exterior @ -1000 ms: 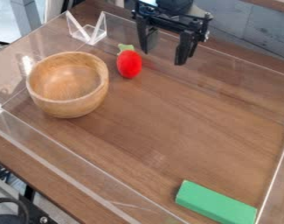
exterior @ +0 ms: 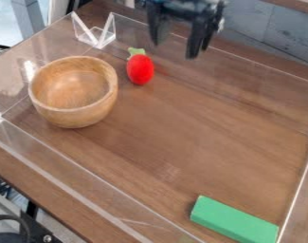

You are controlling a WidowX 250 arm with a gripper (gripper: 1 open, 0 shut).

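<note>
My gripper [exterior: 178, 34] hangs at the top centre, blurred, its two dark fingers apart above the back of the table. Just below and left of it, a red vegetable with a green top [exterior: 139, 68] lies on the wood. A wooden bowl [exterior: 74, 111] stands at the left, and a green block [exterior: 233, 222] lies at the front right.
Clear plastic walls [exterior: 289, 197] edge the wooden work surface [exterior: 194, 133]. Its middle is bare. A grey panel stands behind at the upper right.
My gripper has risen over the last second and now sits higher at the top edge, blurred. The bowl, red vegetable and green block are unmoved.
</note>
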